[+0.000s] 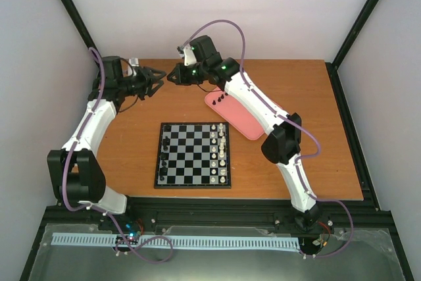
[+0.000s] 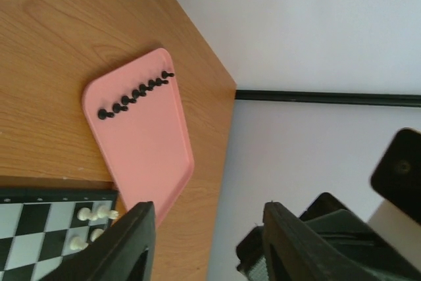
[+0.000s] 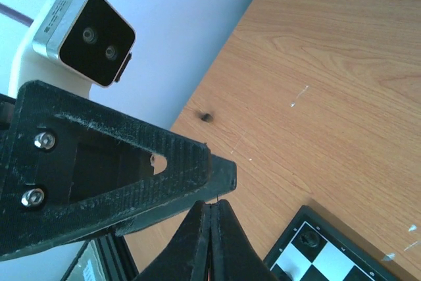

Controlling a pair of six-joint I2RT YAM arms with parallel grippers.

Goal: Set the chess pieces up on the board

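Observation:
The chessboard (image 1: 194, 187) lies on the table, white pieces (image 1: 214, 156) in two columns along its right side and black pieces (image 1: 163, 162) down its left. More black pieces (image 2: 125, 101) lie in a row in the pink tray (image 2: 158, 162). Above the table behind the board, my left gripper (image 1: 160, 82) is open; its fingers (image 2: 135, 241) stand wide apart with nothing between them. Facing it closely is my right gripper, shut, with no piece visible at its tips. A small blurred dark spot (image 3: 206, 117) shows over the table; I cannot tell what it is.
The tray stands behind and right of the board, partly under my right arm (image 1: 260, 103). Bare table (image 1: 138, 143) lies left of the board and (image 1: 316, 149) right of it. The back wall is close behind both grippers.

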